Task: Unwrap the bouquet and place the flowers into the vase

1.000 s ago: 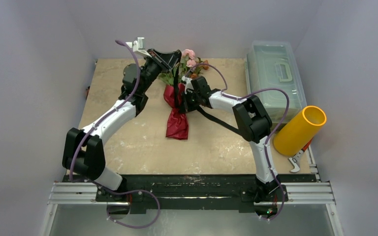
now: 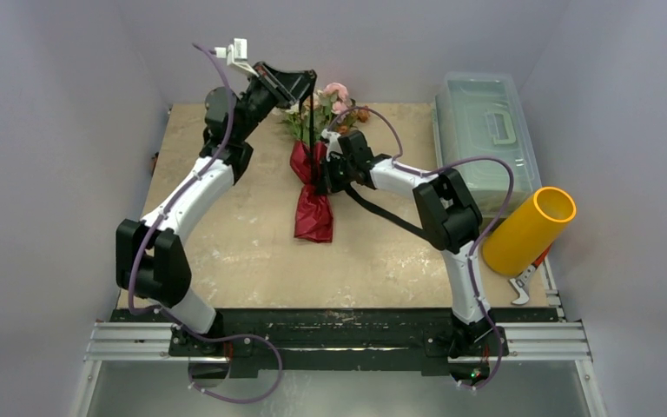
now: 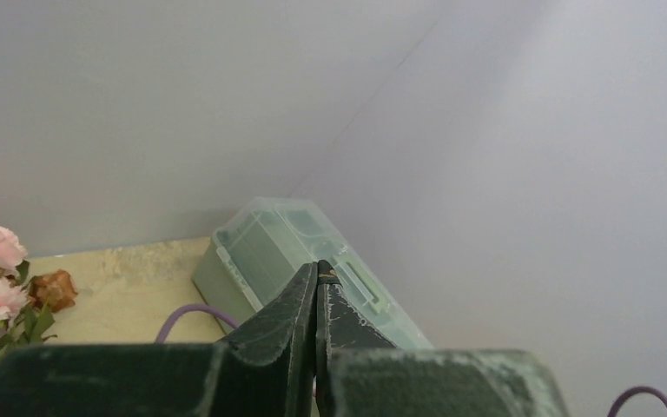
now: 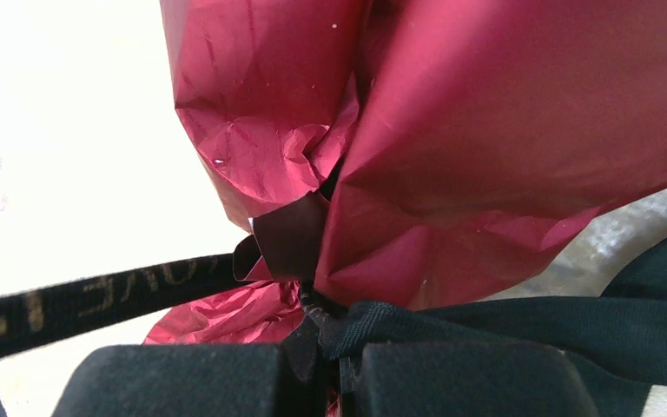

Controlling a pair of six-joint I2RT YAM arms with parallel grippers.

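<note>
Pink and peach flowers (image 2: 337,94) lie at the back of the table, their stems wrapped in crinkled red paper (image 2: 314,221). A black ribbon (image 4: 113,295) with gold lettering cinches the wrap at its middle. High above the bouquet, my left gripper (image 2: 314,75) is shut on one end of this ribbon, which runs taut down to the wrap. My right gripper is shut on the dark ribbon right at the tie, against the red paper. On the right side of the table stands the yellow vase (image 2: 525,234), upright, its round mouth facing up.
A translucent green lidded box (image 2: 486,130) fills the back right corner. By the vase lies a red-handled wrench (image 2: 525,280). Another black ribbon tail (image 2: 386,211) trails right beneath the right arm. Bare table (image 2: 243,261) shows at front left.
My left gripper has moved up and back, pulling its ribbon end out longer and straighter. The red wrap has shifted very slightly; the right arm stays in place.
</note>
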